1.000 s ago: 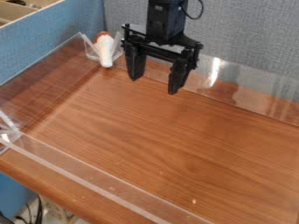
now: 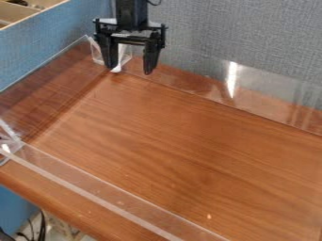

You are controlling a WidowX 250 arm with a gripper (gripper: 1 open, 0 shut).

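Observation:
The black gripper [image 2: 130, 58] hangs at the back left corner of the wooden tray, its two fingers apart. A white object [image 2: 116, 66] stands in that corner, partly behind the gripper, around its left finger. I cannot tell whether the fingers touch it; its top is hidden by the gripper.
The wooden floor [image 2: 176, 141] inside clear low walls is otherwise bare. A textured grey wall [image 2: 239, 42] rises at the back, a blue padded side [image 2: 38, 56] at the left, and cables lie outside at the lower left.
The gripper has moved back and to the left, from the middle rear of the tray to the white object in the corner, which is now more covered.

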